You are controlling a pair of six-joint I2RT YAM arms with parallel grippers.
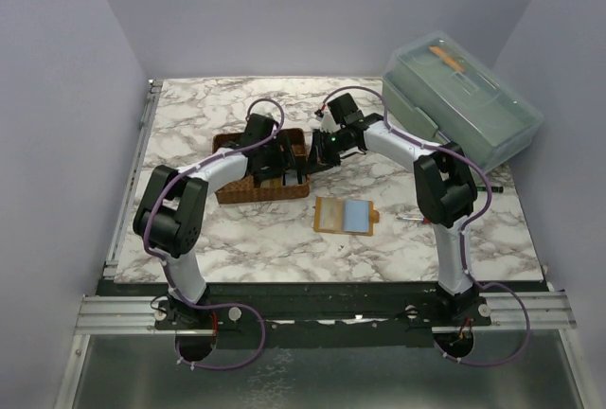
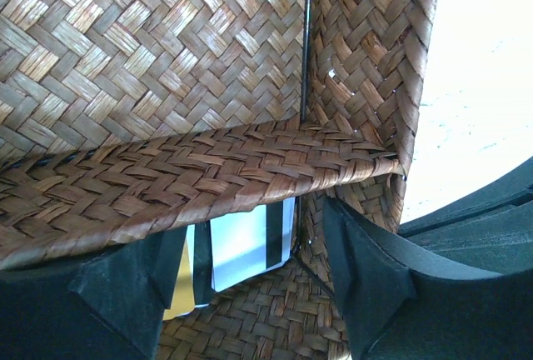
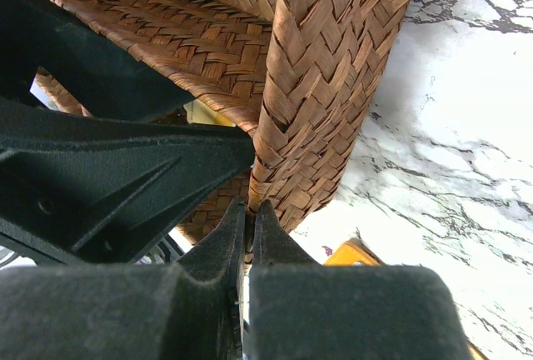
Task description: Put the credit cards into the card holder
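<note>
Inside the brown woven basket (image 1: 262, 195), the left wrist view shows a pale card with a black stripe (image 2: 241, 247) and, at its left, a yellow card (image 2: 181, 293). My left gripper reaches into this basket, fingers parted on either side of the pale card and apart from it. Low at the basket's right side, my right gripper is shut on the woven rim (image 3: 287, 118). On the table in front lies an open, orange-edged card holder (image 1: 345, 216) with a beige and a pale blue half.
A translucent green-lidded box (image 1: 459, 97) fills the back right. Near the right edge lie a small pen-like item (image 1: 414, 219) and a dark object (image 1: 490, 188). The front left marble is clear.
</note>
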